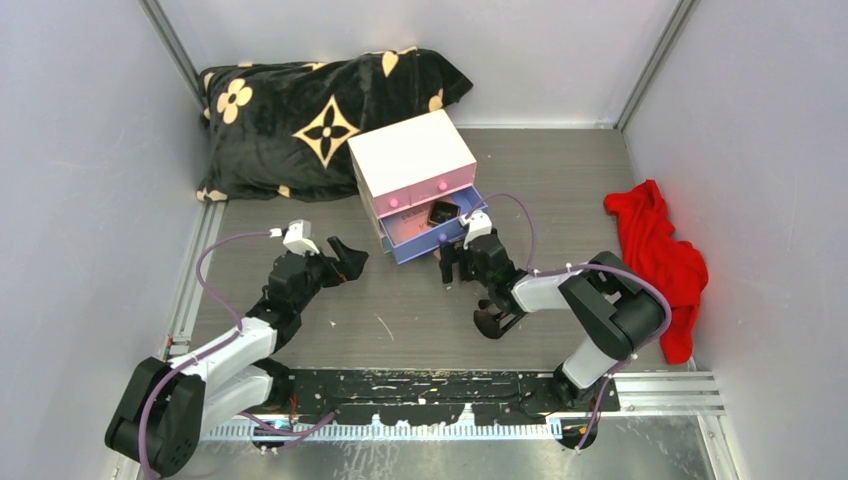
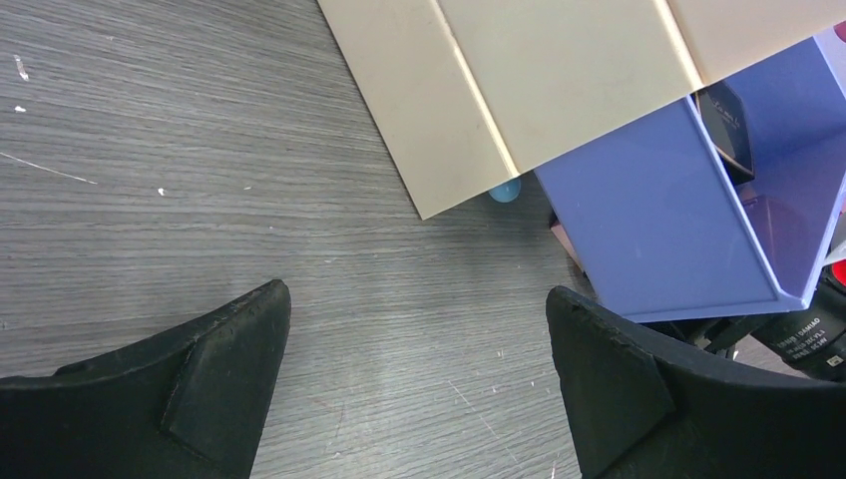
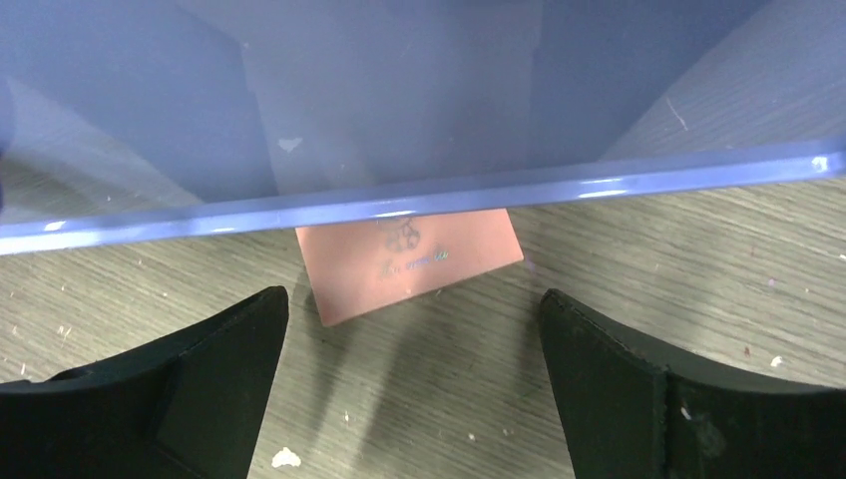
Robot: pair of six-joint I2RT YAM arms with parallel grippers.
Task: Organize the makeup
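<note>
The makeup organizer [image 1: 410, 150] has pink top drawers and an open blue drawer [image 1: 420, 240] holding a dark, square compact [image 1: 444, 211]. A flat pink item [image 3: 404, 264] with printing lies on the table, partly hidden beneath the blue drawer's edge. My right gripper is open directly in front of it, nothing between its fingers. My left gripper hangs open left of the organizer over bare table. Sunglasses [image 1: 490, 322] lie partly under my right arm.
A black patterned cushion [image 1: 280, 120] lies behind the organizer. A red cloth [image 1: 655, 260] is along the right wall. The table's back right is clear.
</note>
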